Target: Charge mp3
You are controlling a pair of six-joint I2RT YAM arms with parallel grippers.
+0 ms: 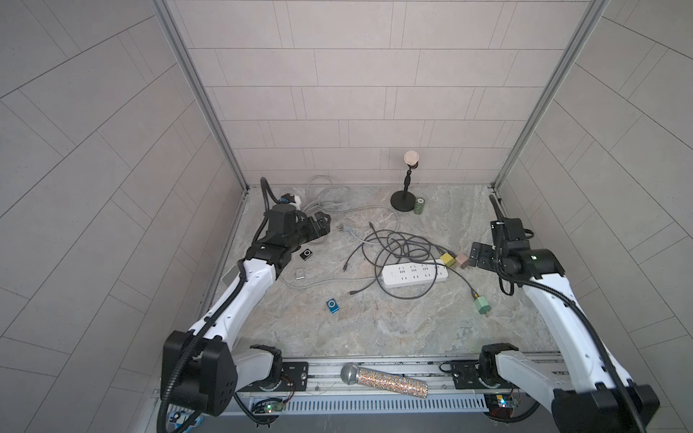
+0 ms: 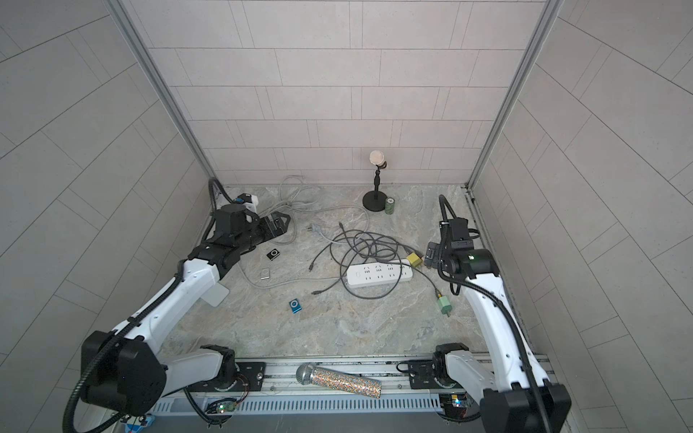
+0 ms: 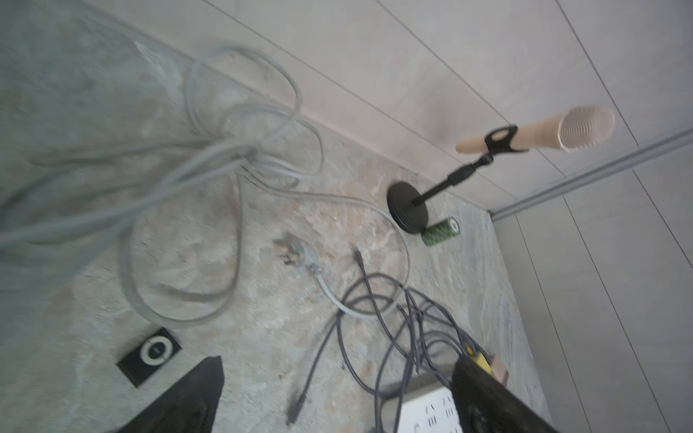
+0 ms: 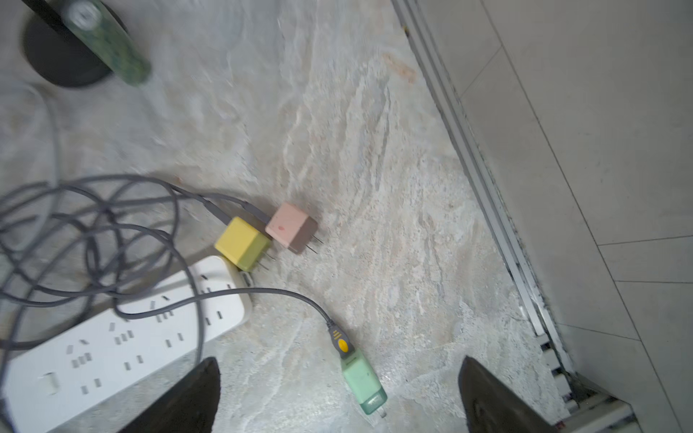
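A black mp3 player with a white wheel lies on the left of the table, and a blue one nearer the front. My left gripper hangs open over the grey cable coils, above and right of the black player. Tangled dark cables lie around and over the white power strip. Yellow, pink and green adapters with cable ends lie by the strip's right end. My right gripper is open above that side. A grey plug lies loose mid-table.
A microphone stand with a green can stands at the back. A glittery microphone lies on the front rail. The front middle of the table is mostly clear. Tiled walls enclose three sides.
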